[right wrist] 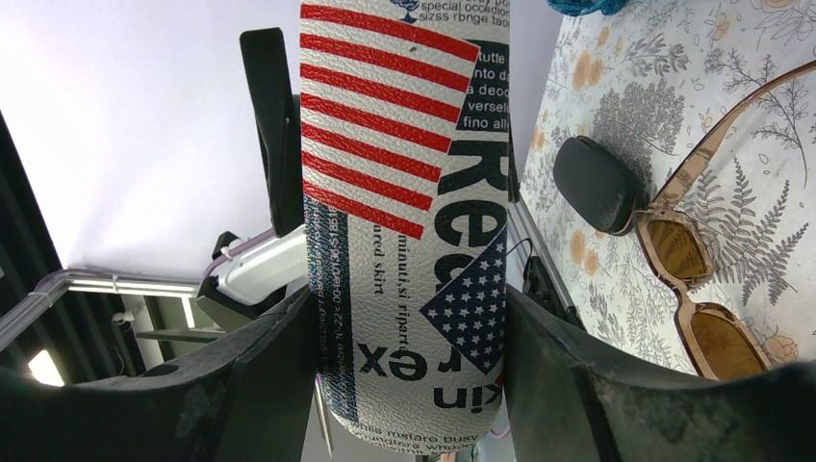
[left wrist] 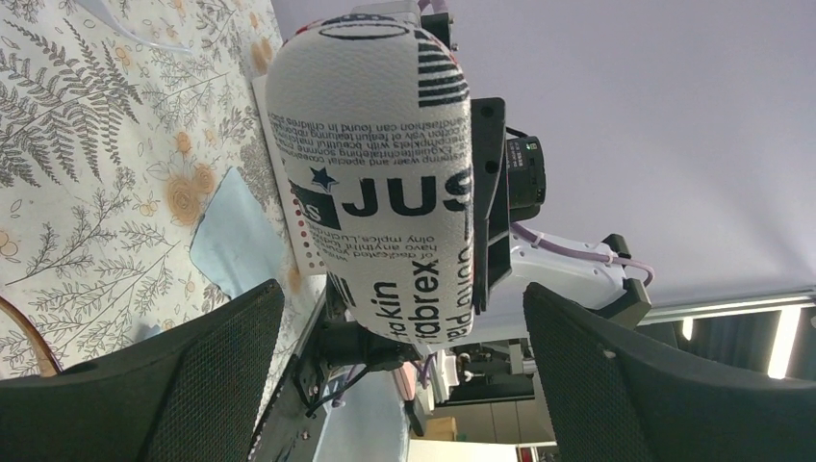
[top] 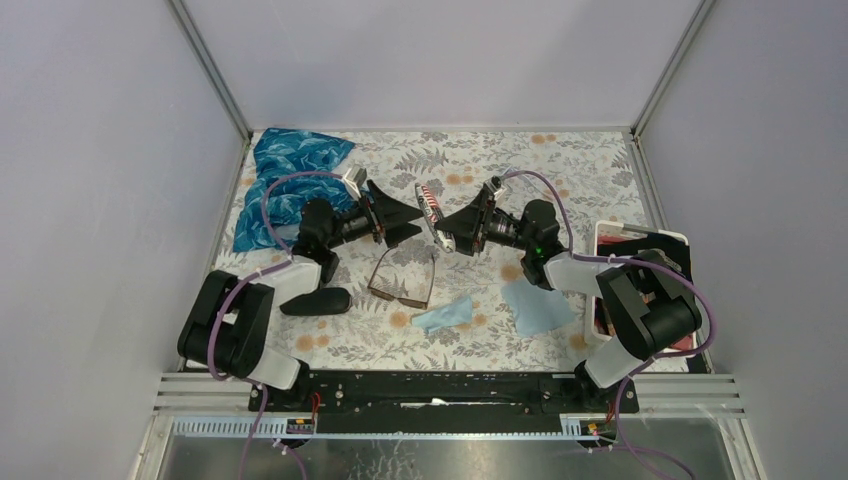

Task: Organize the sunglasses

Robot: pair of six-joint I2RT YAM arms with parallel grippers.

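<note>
A printed glasses case (top: 433, 217) with stripes and lettering is up off the table in the middle. My right gripper (top: 449, 232) is shut on its near end; in the right wrist view the case (right wrist: 404, 221) stands between both fingers and looks closed. Facing it from the left, my left gripper (top: 416, 222) is open, its pads (left wrist: 207, 371) spread wide and nothing between them, with the case (left wrist: 375, 183) just ahead. Brown-framed sunglasses (top: 401, 298) lie with temples spread on the table beneath the grippers; the right wrist view shows their lenses (right wrist: 676, 248) too.
A black case (top: 316, 302) lies by the left arm, and a crumpled blue bag (top: 290, 165) is at the back left. Blue cloths (top: 444, 315) (top: 538, 306) lie in front. A white basket (top: 612, 228) stands at the right.
</note>
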